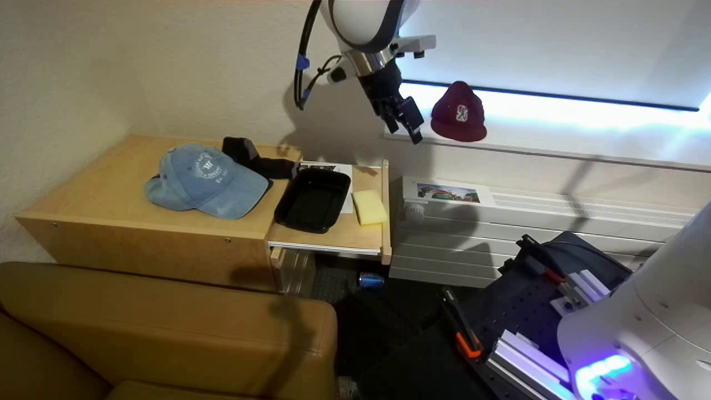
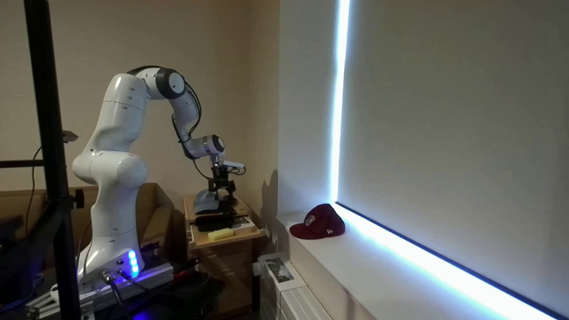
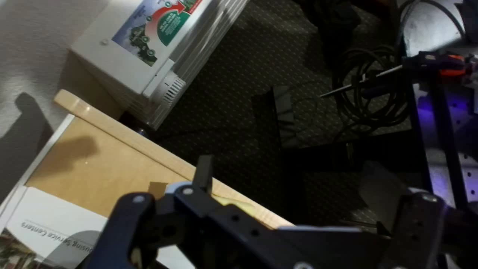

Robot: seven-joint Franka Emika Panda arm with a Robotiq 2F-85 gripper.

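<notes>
My gripper [image 1: 404, 132] hangs in the air above the pull-out shelf, its fingers apart and nothing held. On that wooden shelf [image 1: 366, 176] lie a black tray [image 1: 311, 199] and, to its right, a yellow sponge [image 1: 370, 207]. A light blue cap [image 1: 200, 174] rests on the cabinet top, with a black cloth item [image 1: 266, 164] beside it. The dark red cap [image 2: 318, 222] sits on the windowsill. In the wrist view the open fingers of the gripper hide most of the sponge [image 3: 239, 204]; only a yellow strip shows.
A white radiator [image 1: 440, 233] stands right of the shelf, below the windowsill [image 2: 368, 272]. In front is a brown sofa [image 1: 166, 320]. A blue can [image 1: 370, 280] lies on the floor. Tools lie near the robot's base. Open air surrounds the gripper.
</notes>
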